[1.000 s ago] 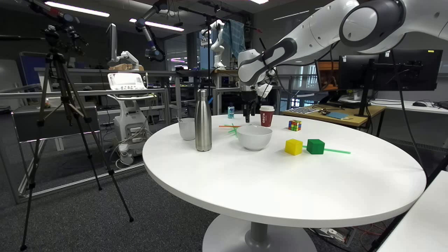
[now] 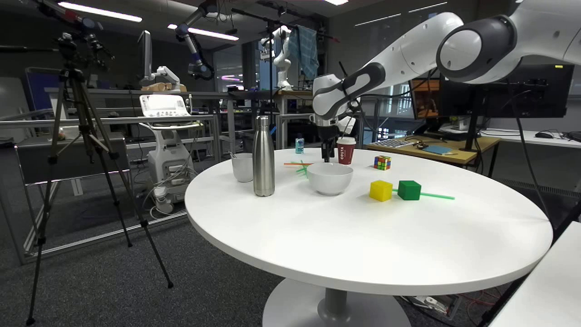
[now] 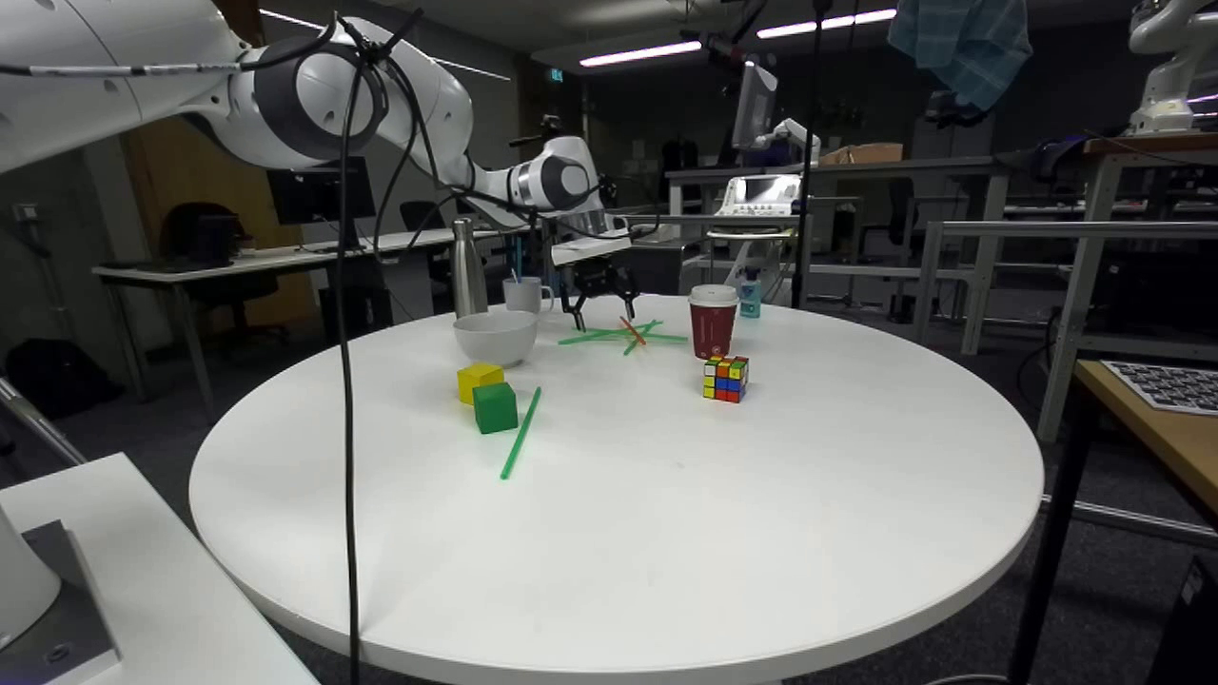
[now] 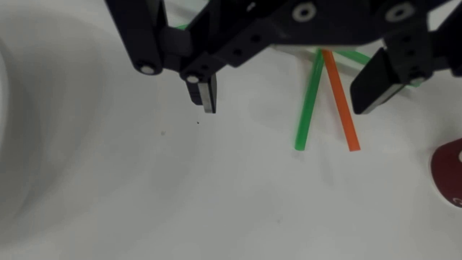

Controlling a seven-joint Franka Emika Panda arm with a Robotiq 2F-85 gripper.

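My gripper is open in the wrist view, its two fingers wide apart and nothing gripped. In the gap lie the ends of a green straw (image 4: pixel 308 104) and an orange straw (image 4: pixel 342 102), flat on the white table and nearer the right finger. More green straws cross them, partly hidden behind the gripper body. Exterior view 2 has the gripper (image 3: pixel 605 320) low above the table, over or just behind the straw pile (image 3: pixel 617 336). The white bowl (image 3: pixel 496 337) is to its left there and the red paper cup (image 3: pixel 714 323) to its right.
A steel bottle (image 2: pixel 263 158) and a grey mug (image 2: pixel 243 167) stand left of the bowl. A yellow cube (image 2: pixel 381 190), a green cube (image 2: pixel 409 190) with a straw beside it, and a puzzle cube (image 2: pixel 382 162) are on the right. The table's front (image 2: pixel 348 245) is clear.
The arm has lowered, bringing the gripper closer to the table and slightly to the right in exterior view 1. The objects on the table have stayed put.
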